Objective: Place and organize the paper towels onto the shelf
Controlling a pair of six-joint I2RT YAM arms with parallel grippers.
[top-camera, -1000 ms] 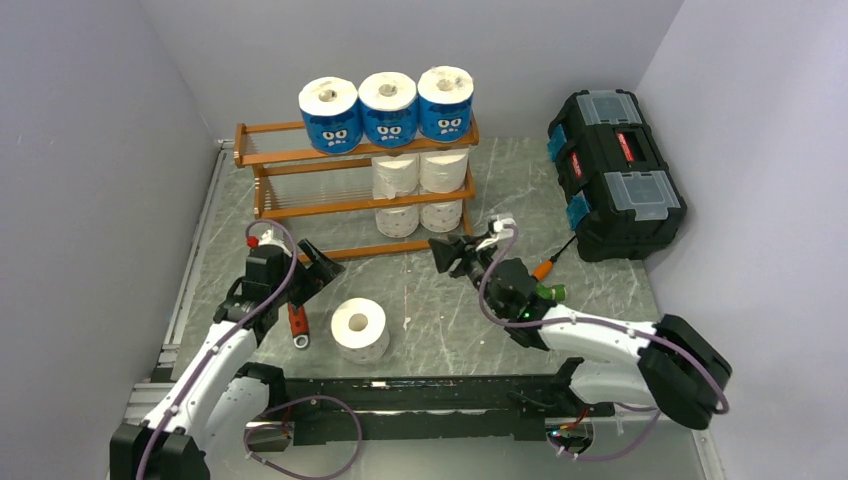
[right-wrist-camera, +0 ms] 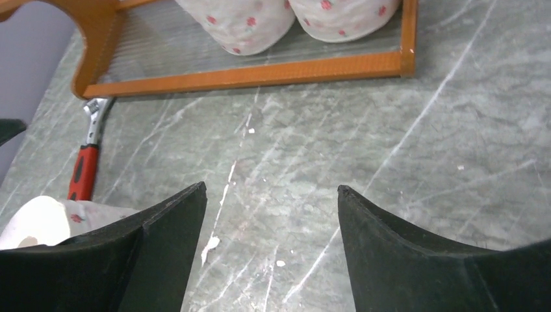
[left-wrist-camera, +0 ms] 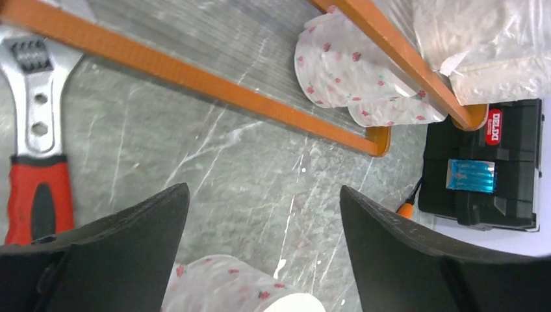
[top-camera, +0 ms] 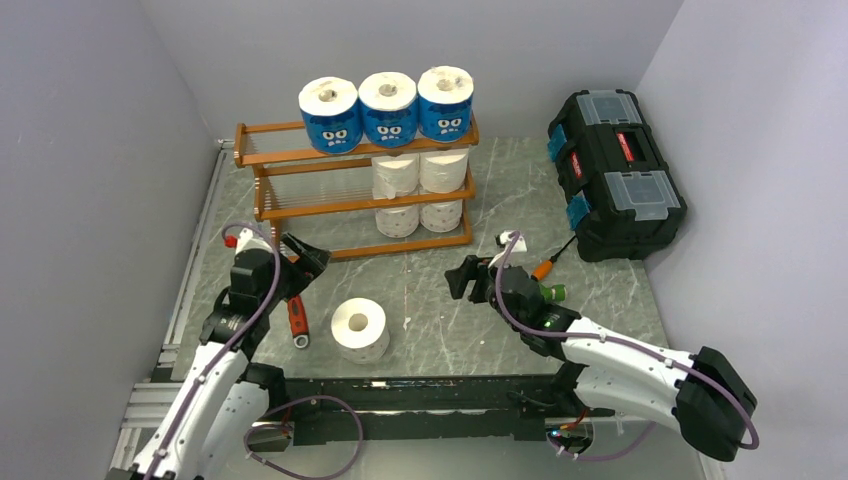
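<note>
One white paper towel roll (top-camera: 360, 331) stands upright on the table in front of the wooden shelf (top-camera: 362, 252). The top tier bears three blue-wrapped rolls (top-camera: 388, 110). White rolls fill the right part of the two tiers below, among them a middle-tier roll (top-camera: 444, 171) and a bottom roll (top-camera: 397, 221). My left gripper (top-camera: 314, 256) hovers near the shelf's front left, behind the loose roll; its fingers (left-wrist-camera: 110, 250) are apart with nothing held. To the right, over bare table, my right gripper (top-camera: 460, 283) is open and empty, its fingers (right-wrist-camera: 403, 253) well apart.
A red-handled wrench (top-camera: 298, 322) lies left of the loose roll, partly under the left arm. A black toolbox (top-camera: 620, 175) stands at the back right. An orange-handled tool (top-camera: 543, 269) and a green item (top-camera: 553, 293) lie beside the right arm. The table's centre is clear.
The left gripper moved a little left. My right gripper shifted toward the right and front. Rolls and shelf stayed put.
</note>
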